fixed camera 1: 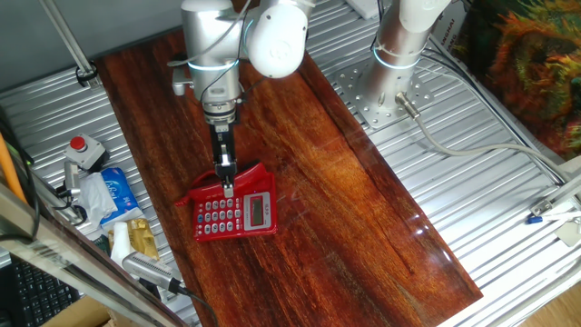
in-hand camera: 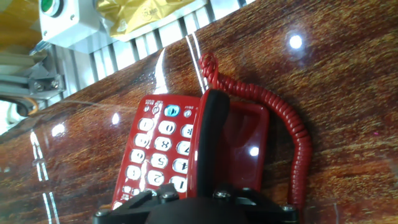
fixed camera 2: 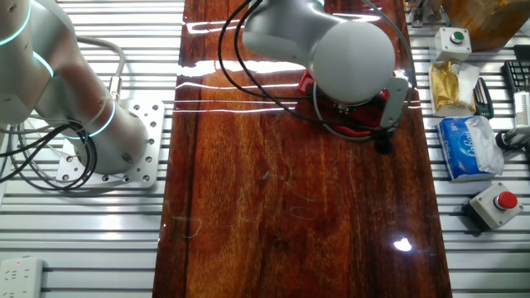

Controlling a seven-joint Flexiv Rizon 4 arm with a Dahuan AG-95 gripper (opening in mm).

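Observation:
A red desk telephone (fixed camera 1: 209, 222) lies on the wooden table, its keypad and small display facing up. Its handset (in-hand camera: 210, 140) is red with a dark face. In the wrist view it stands edge-on between keypad and cradle, and the cradle (in-hand camera: 242, 146) shows bare beside it. My gripper is over the phone, its fingers closed about the handset's near end; their contact is partly hidden. A coiled red cord (in-hand camera: 277, 109) curls round the cradle side. In exterior view 2 the arm covers most of the phone (fixed camera 2: 306, 85).
The table (fixed camera 1: 363, 227) is clear to the right of the phone. Past its left edge sit a blue tissue pack (fixed camera 1: 116, 194), a red-button box (fixed camera 1: 84, 152) and a grey cylindrical device (fixed camera 1: 150, 270). My arm's base (fixed camera 1: 390, 73) stands at the right.

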